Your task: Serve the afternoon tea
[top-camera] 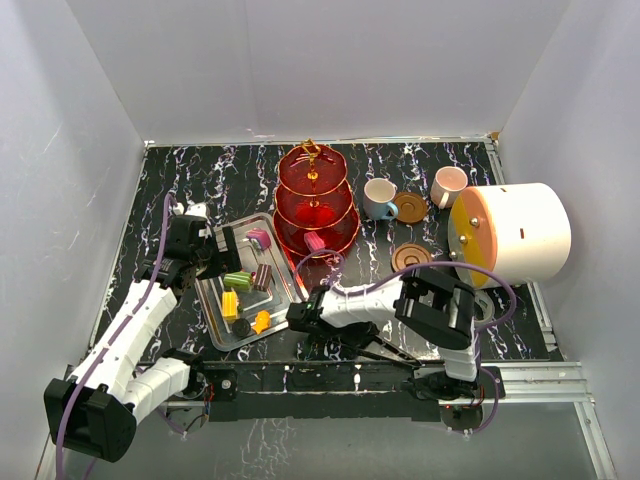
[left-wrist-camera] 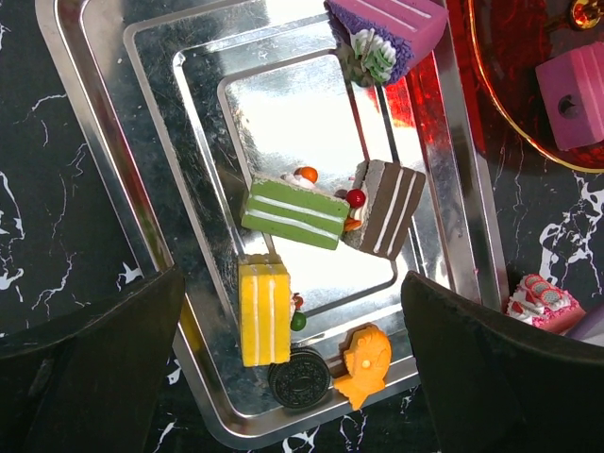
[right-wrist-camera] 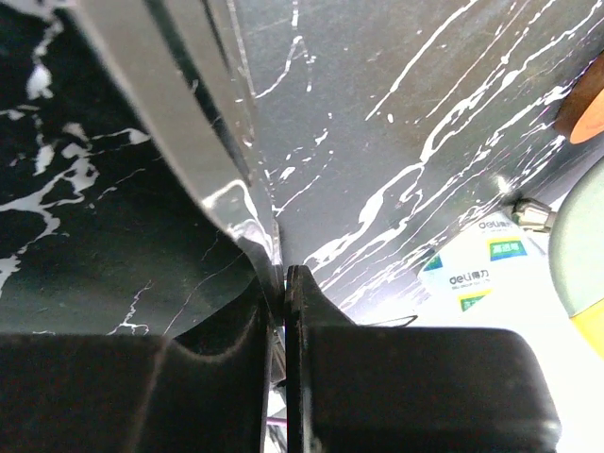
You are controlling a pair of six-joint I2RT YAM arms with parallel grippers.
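Note:
My left gripper stands open above the silver tray, nothing between its fingers. Green, brown, yellow and purple cake pieces lie in that tray, with a black cookie and an orange fish-shaped piece. A red three-tier stand holds a pink piece on its bottom tier. Low at the table's front, my right gripper is shut on metal tongs; their far ends leave the view.
A pink cake piece shows outside the tray's right edge. Blue-handled and pink mugs, brown coasters and a cream-and-yellow barrel-shaped container occupy the right side. Clear table lies left of the tray.

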